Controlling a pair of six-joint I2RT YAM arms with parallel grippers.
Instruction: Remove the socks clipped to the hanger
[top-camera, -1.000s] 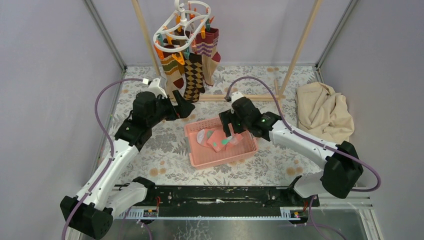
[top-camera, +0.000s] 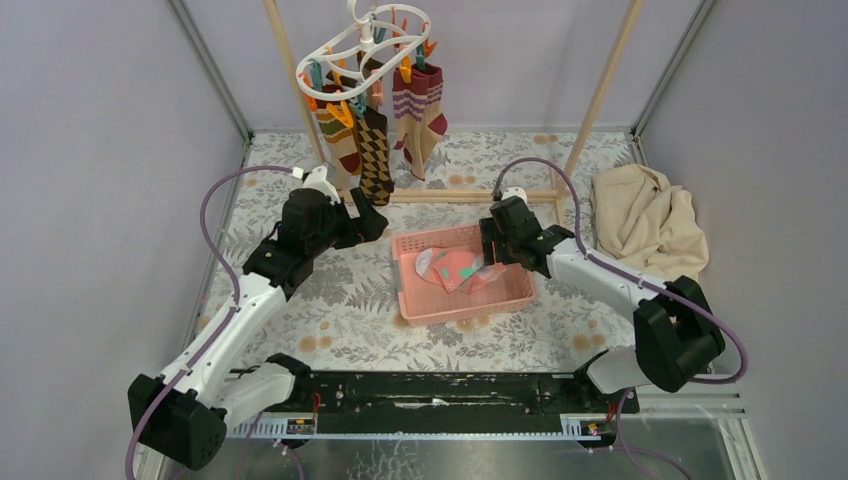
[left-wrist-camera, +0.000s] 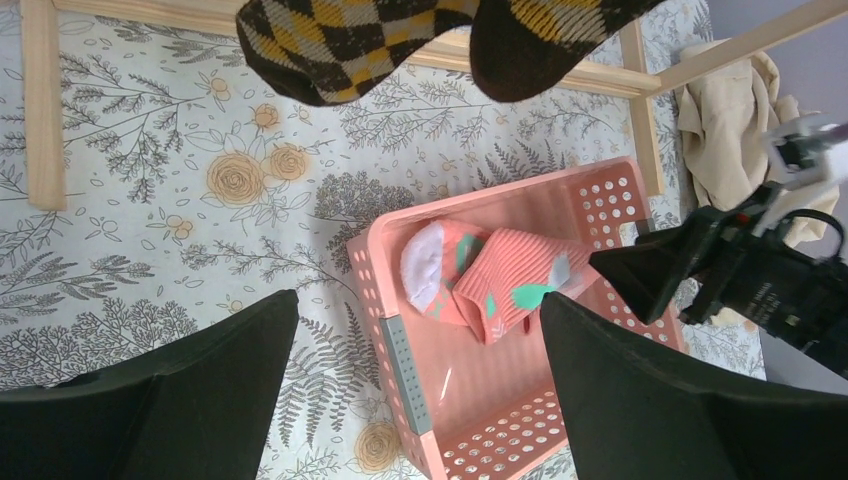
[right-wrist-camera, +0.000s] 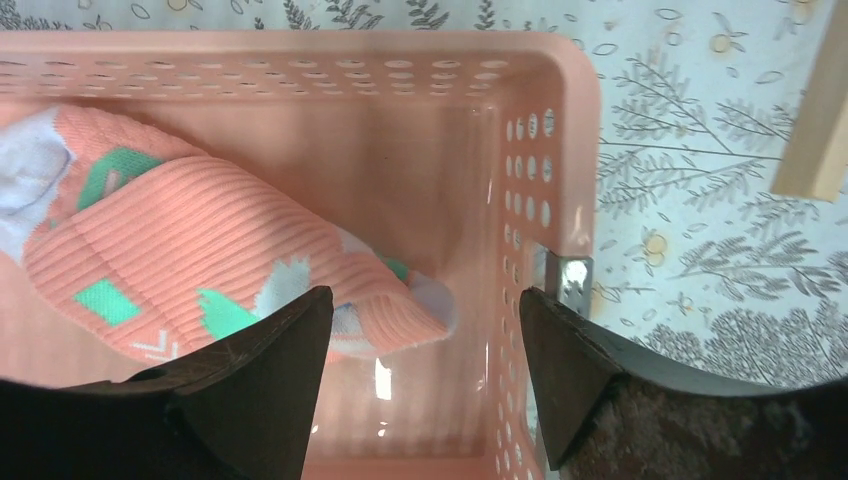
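Note:
From the white hanger (top-camera: 345, 95) at the top view's upper left hang a black-and-yellow checked sock (top-camera: 375, 160), a striped sock (top-camera: 338, 140) and a maroon-topped beige sock (top-camera: 415, 115), held by coloured clips. Coral socks with green patches (top-camera: 462, 268) lie in the pink basket (top-camera: 440, 318). My left gripper (top-camera: 370, 215) is open and empty below the hanging socks, left of the basket. Over the basket's right end, my right gripper (top-camera: 495, 245) is open; in the right wrist view its fingers (right-wrist-camera: 265, 370) straddle the basket's end-wall area, the sock's tip below them.
A beige cloth (top-camera: 648, 220) lies at the right. The wooden frame bar (top-camera: 450, 196) crosses behind the basket, with upright posts (top-camera: 600, 90) at each side. The patterned floor left of the basket is clear.
The basket has shifted right with the coral socks in it, and my right gripper has moved right too. The hanger has turned slightly. My left gripper has moved down.

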